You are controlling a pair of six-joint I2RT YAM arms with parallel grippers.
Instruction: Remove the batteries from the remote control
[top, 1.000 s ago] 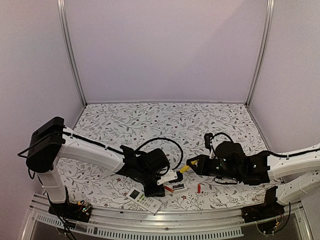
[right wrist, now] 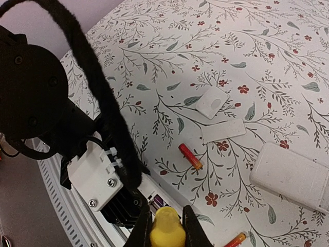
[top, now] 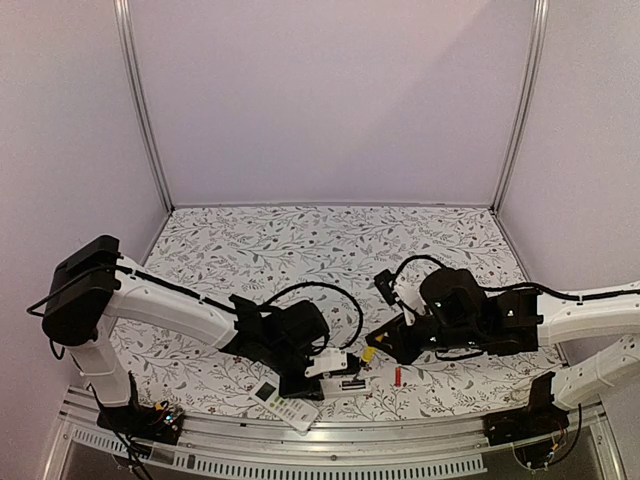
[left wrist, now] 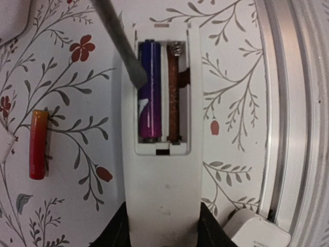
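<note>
The white remote control (left wrist: 163, 185) is gripped in my left gripper, its battery compartment facing up. A purple battery (left wrist: 150, 110) sits in one slot; the other slot is empty, with its spring showing. My right gripper is shut on the yellow handle (right wrist: 167, 231) of a screwdriver. The grey screwdriver shaft (left wrist: 123, 46) reaches over the compartment, its tip at the outer side of the purple battery; contact is unclear. A red-orange battery (left wrist: 38, 144) lies loose beside the remote. In the right wrist view, two loose batteries (right wrist: 190, 156) show.
A second white remote (top: 285, 405) with a screen lies by the table's front edge. White flat pieces (right wrist: 224, 130) and a white case (right wrist: 293, 175) rest on the patterned table. The back of the table is clear.
My right gripper has moved left with the screwdriver, which now stands steeper over the remote. The red-orange battery seen earlier at the remote still lies beside it. The left arm has shifted slightly.
</note>
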